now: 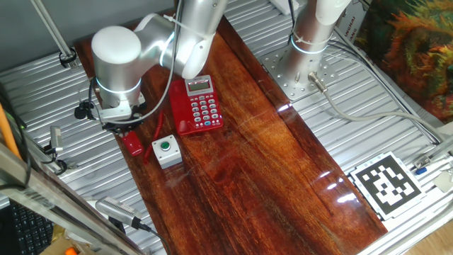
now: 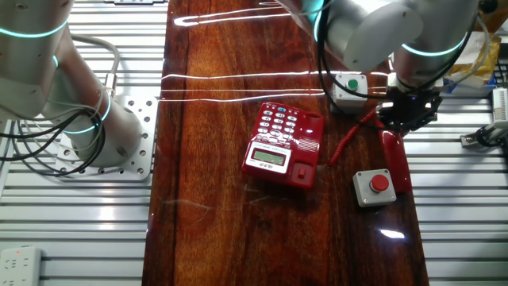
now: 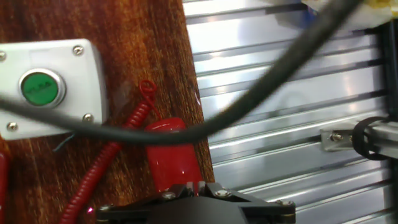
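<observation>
A red telephone handset [image 1: 132,144] lies along the left edge of the wooden table, with its coiled red cord [image 3: 99,168] beside it. My gripper is over the handset's near part in the wrist view, its fingertips close together and looking shut. The handset [image 3: 174,163] shows ahead of the tips, much wider than the slim gap between them. Whether the tips touch it cannot be seen. The red phone base [image 2: 284,143], with keypad and small screen, sits nearer the table's middle. In exterior view 2 the gripper [image 2: 406,131] hides the handset's end.
A grey box with a green button [image 1: 167,151] stands close to the handset. Another box with a red button [image 2: 374,188] sits on the handset's same side. Ribbed metal panels [image 3: 280,93] border the table. Much of the wooden surface [image 1: 262,184] is clear.
</observation>
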